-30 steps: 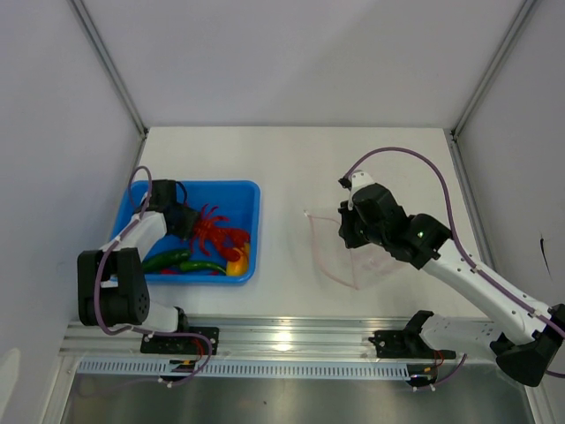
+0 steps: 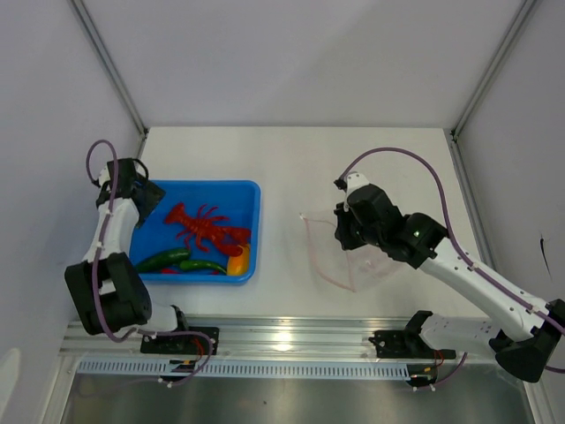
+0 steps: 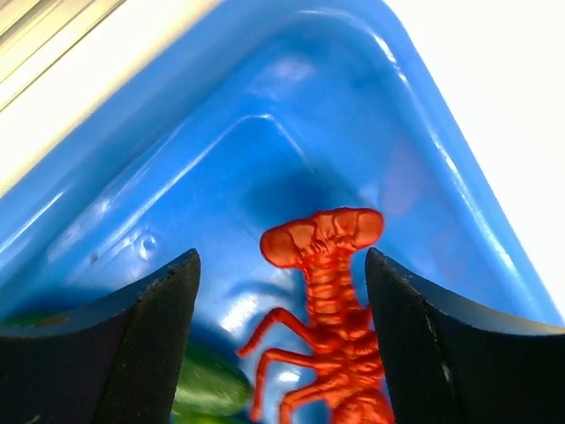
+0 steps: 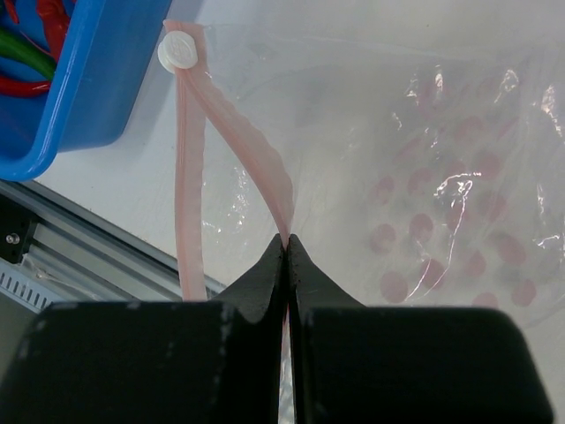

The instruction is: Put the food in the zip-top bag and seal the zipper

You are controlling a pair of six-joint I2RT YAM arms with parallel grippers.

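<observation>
A clear zip top bag (image 2: pixel 331 256) with a pinkish zipper strip lies on the white table. My right gripper is shut on the bag's edge, the strip (image 4: pixel 252 141) running into its fingertips; a gap shows between the two pink edges. The white round slider (image 4: pixel 181 50) sits at the strip's far end. Over the far left side of the blue bin (image 2: pixel 257 216) is my left gripper (image 2: pixel 152 198), its fingers (image 3: pixel 146 344) apart. Between and below them, the red lobster (image 3: pixel 331 296) rests on the bin floor, not gripped.
The bin also holds a dark green vegetable (image 2: pixel 162 260), a long green pepper (image 2: pixel 201 265), a yellow-orange item (image 2: pixel 238 261) and some red pieces. Bare table (image 2: pixel 282 177) separates bin and bag. Walls enclose the left, back and right.
The fingers of my left gripper closed at the red lobster's tail in the blue bin but didn't catch it. My left gripper has drawn away from the lobster, leftward and toward the back of the bin. The right gripper and the bag have shifted very slightly left.
</observation>
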